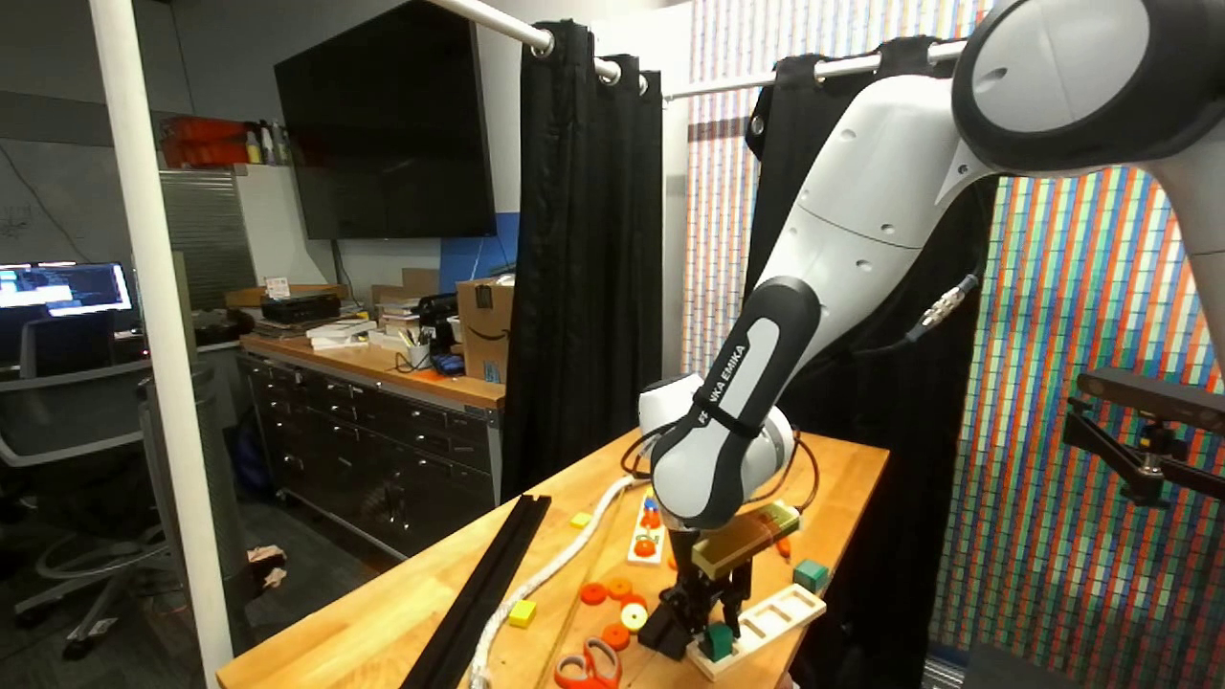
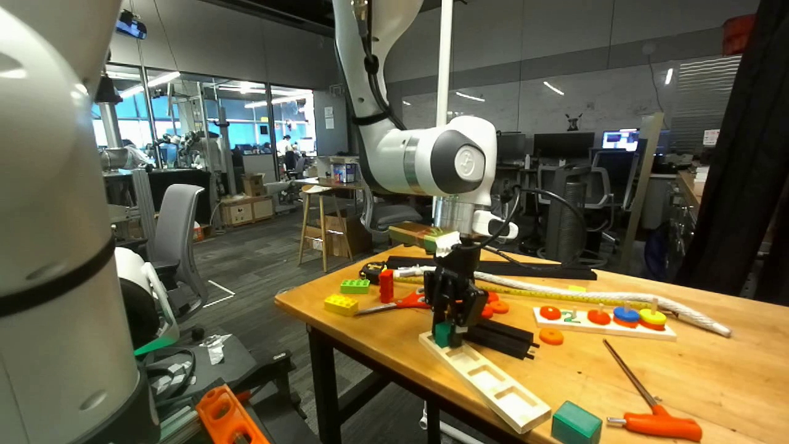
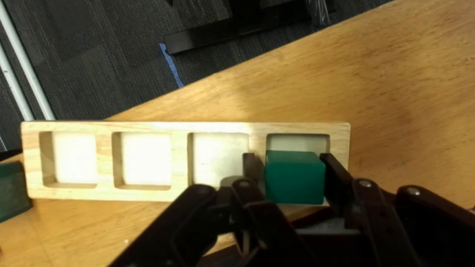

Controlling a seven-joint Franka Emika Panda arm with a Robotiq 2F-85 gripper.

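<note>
My gripper is shut on a green block, one finger on either side of it. The block is at the end compartment of a long pale wooden tray. In the wrist view it covers the lower part of that compartment, whose upper strip shows bare; how deep it sits is hard to tell. The tray's other three compartments are empty. A second green block stands on the table by the tray's opposite end, close to or touching it.
The tray lies near the table edge. Black rails lie close beside the gripper. Around are orange discs, red scissors, a peg board and an orange-handled tool.
</note>
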